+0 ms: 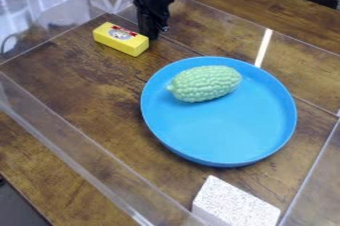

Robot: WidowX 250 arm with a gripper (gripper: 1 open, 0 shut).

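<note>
My black gripper is at the top of the view, just behind and right of a yellow box with a red-and-white label. It looks shut, with nothing visible between its fingers, though the tips are dark and small. A green bitter melon lies on the upper left part of a blue plate, which rests on the wooden surface right of the yellow box.
A white block is at the bottom right. Clear plastic walls border the wooden surface. The wood left of the plate is clear.
</note>
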